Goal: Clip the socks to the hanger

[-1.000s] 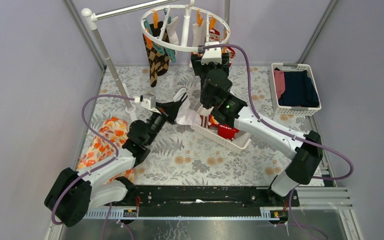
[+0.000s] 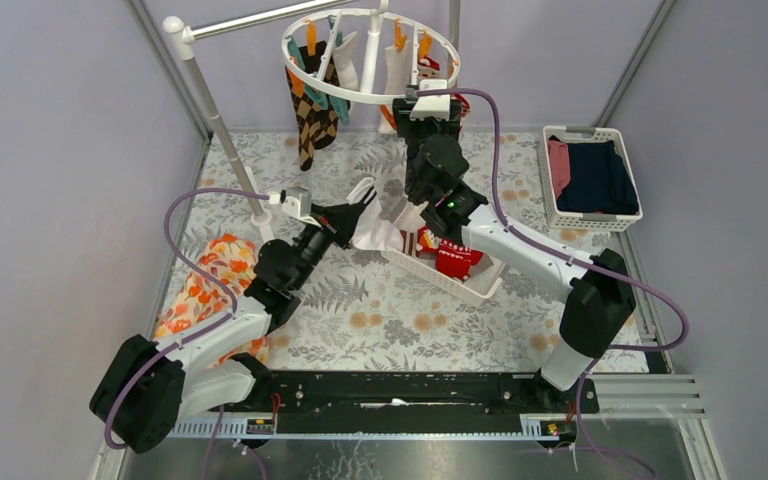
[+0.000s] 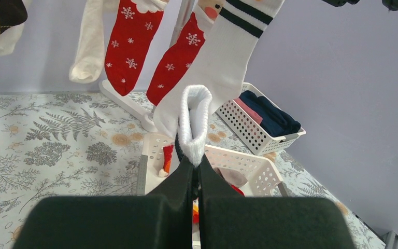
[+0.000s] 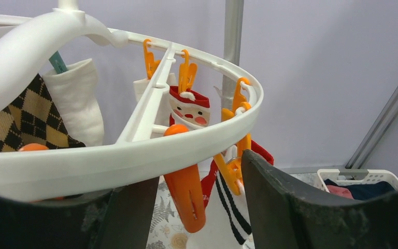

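In the top view my left gripper (image 2: 371, 197) is shut on a white sock (image 2: 372, 226), which hangs below its fingertips. Its folded white cuff (image 3: 194, 114) stands up from the shut fingers in the left wrist view. My right gripper is at the near rim of the white ring hanger (image 4: 228, 136), open, its fingers on either side of an orange clip (image 4: 187, 202) with space to both. Beyond it a white sock with black stripes (image 4: 232, 210) hangs from orange clips. Santa socks (image 4: 190, 109) and a brown argyle sock (image 2: 314, 115) also hang from the ring.
A white basket (image 2: 438, 278) with red socks stands below the hanger. At the right back, another white basket (image 2: 593, 221) holds dark and pink cloth. Orange-patterned cloth (image 2: 210, 290) lies at the left, near the hanger's pole (image 2: 220, 125).
My right gripper has shifted slightly to the right at the ring, and its fingers look closer together. The left arm and its white sock have stayed in place.
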